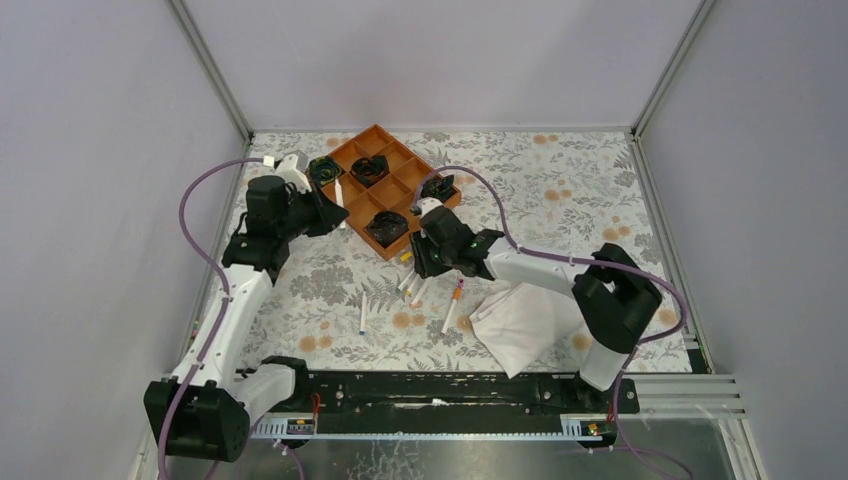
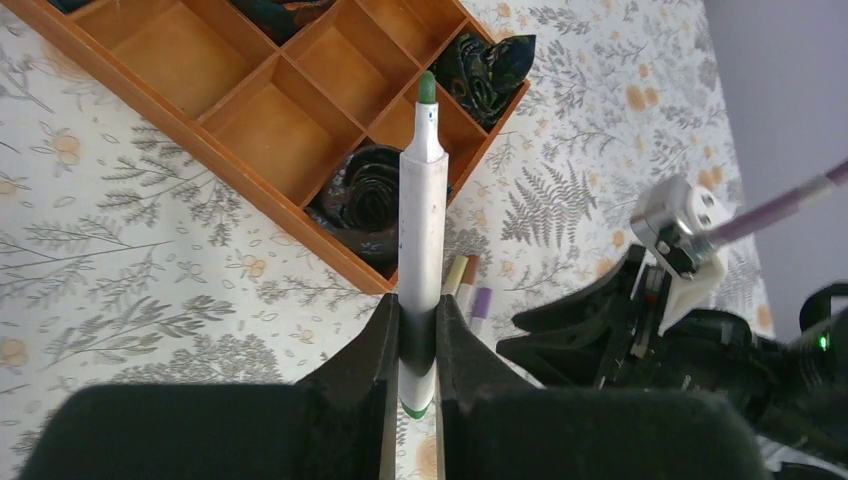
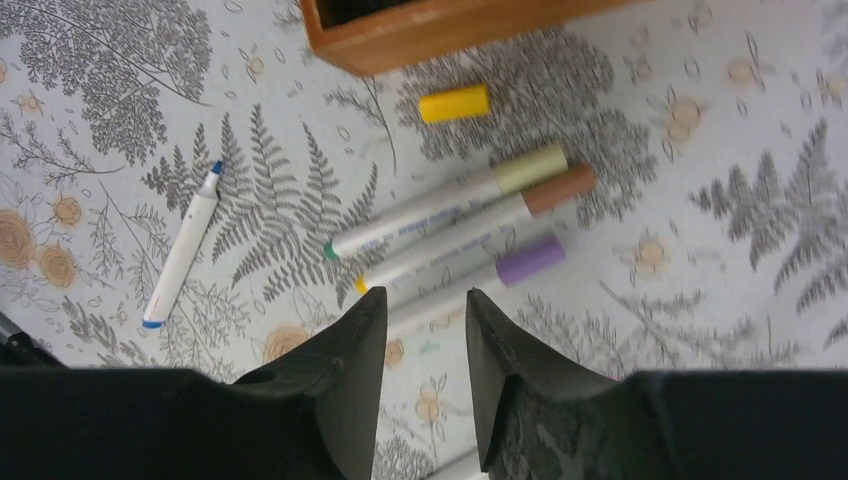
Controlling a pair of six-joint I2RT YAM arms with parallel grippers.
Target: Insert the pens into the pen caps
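My left gripper is shut on an uncapped white pen [image 2: 423, 205] with a green tip, held upright beside the tray in the top view. My right gripper is part open above the pens, nothing between its fingers. Below it lie three white pens, with an olive cap [image 3: 532, 169], a brown cap [image 3: 560, 190] and a purple cap [image 3: 531, 261]. A loose yellow cap [image 3: 455, 103] rests near the tray corner. An uncapped blue-tipped pen [image 3: 183, 257] lies apart to the left. An orange-banded pen [image 1: 452, 307] lies nearer the front.
The wooden compartment tray [image 1: 338, 208] stands at the back, dark bundles [image 1: 387, 226] in some compartments. A white cloth [image 1: 525, 325] is spread at front right. Patterned tabletop is clear at the back right and front left.
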